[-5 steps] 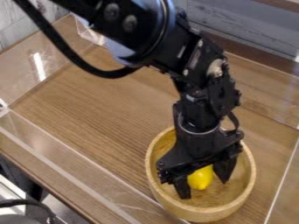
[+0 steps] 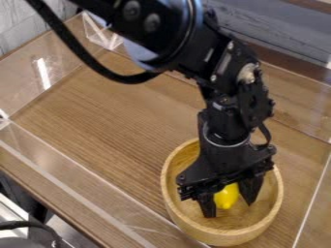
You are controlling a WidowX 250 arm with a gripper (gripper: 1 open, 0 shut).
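Note:
The black robot gripper reaches down into a round, light wooden bowl at the lower right of the camera view. Its fingers sit on either side of a small yellow object, which is partly hidden by them. Whether the fingers are closed on it is hard to make out.
A wooden table fills most of the view, clear to the left of the bowl. A white wall runs along the back, with a clear plastic-like item at the upper left. A dark cable lies at the lower left corner.
The gripper has shifted slightly within the bowl, and less of the yellow object shows between its fingers than earlier.

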